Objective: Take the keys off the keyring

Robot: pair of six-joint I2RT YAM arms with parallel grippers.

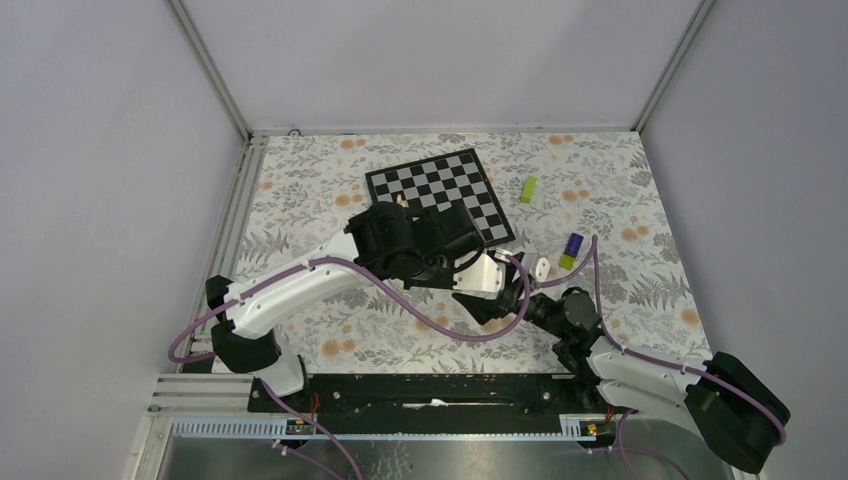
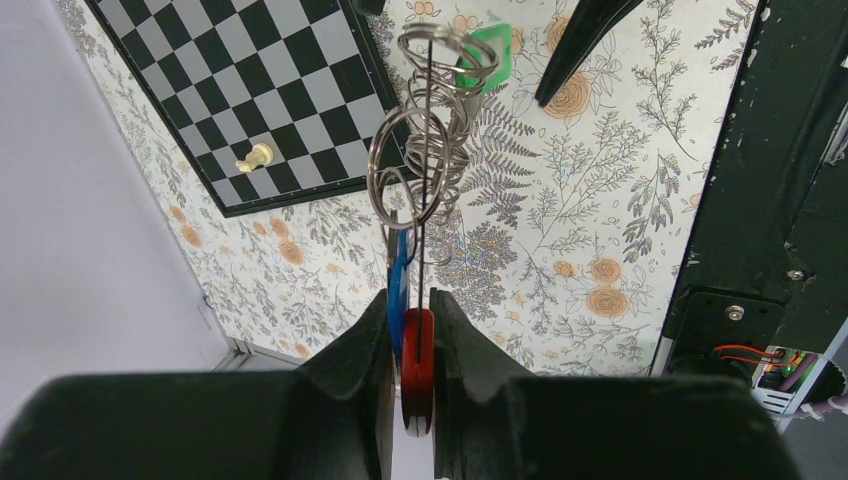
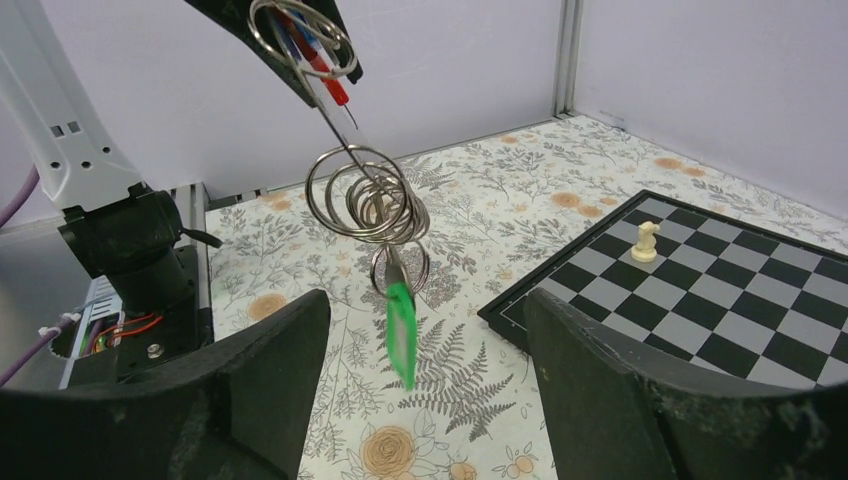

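Observation:
A bunch of linked metal rings (image 2: 428, 140) hangs from a blue tag (image 2: 397, 285) and a red tag (image 2: 417, 365). My left gripper is shut on these two tags. At the far end of the rings dangles a green tag, also in the left wrist view at the top. My right gripper stands open, its fingers either side of the green tag in its view, nothing gripped between them. One right finger (image 2: 590, 45) enters the left wrist view from the top. In the top view the arms hide the rings.
A black-framed chessboard (image 1: 440, 190) lies behind the grippers, with a pale chess piece (image 3: 645, 242) on it. A green block (image 1: 528, 189) and a blue-yellow block (image 1: 571, 250) lie to the right. Floral cloth (image 1: 300, 200) is bare at far left.

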